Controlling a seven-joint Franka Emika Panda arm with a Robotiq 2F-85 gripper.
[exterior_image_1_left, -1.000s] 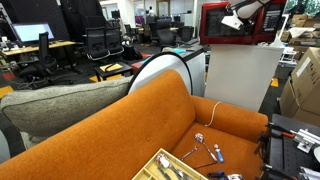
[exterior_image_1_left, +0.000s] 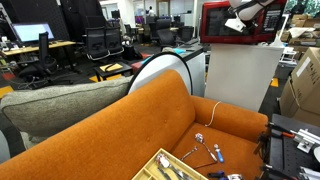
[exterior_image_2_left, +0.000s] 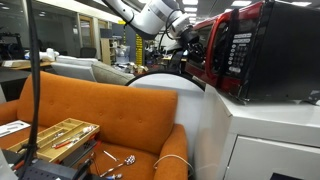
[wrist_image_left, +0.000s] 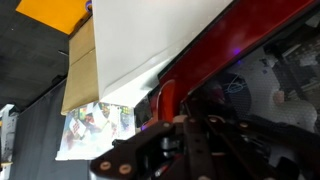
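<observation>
A red microwave (exterior_image_2_left: 236, 45) with a dark side stands on a tall white cabinet (exterior_image_2_left: 270, 135). At the microwave's front is my gripper (exterior_image_2_left: 192, 44), reached by the white arm (exterior_image_2_left: 150, 22) from the upper left. In exterior view 1 the gripper (exterior_image_1_left: 237, 23) sits against the dark door, small and blurred. The wrist view looks closely along the red front (wrist_image_left: 235, 45), with a dark mesh panel beside it. There the gripper is shut, its fingertips largely lost in shadow. Whether it touches the door cannot be made out.
An orange sofa (exterior_image_1_left: 110, 135) fills the foreground. On its seat lie a wooden tray (exterior_image_2_left: 62, 139) of utensils and several loose tools. A cardboard box (exterior_image_1_left: 303, 88) stands right of the cabinet. The space above the sofa is free.
The gripper and arm appear to have shifted slightly at the microwave's front. The microwave, sofa and tools look the same.
</observation>
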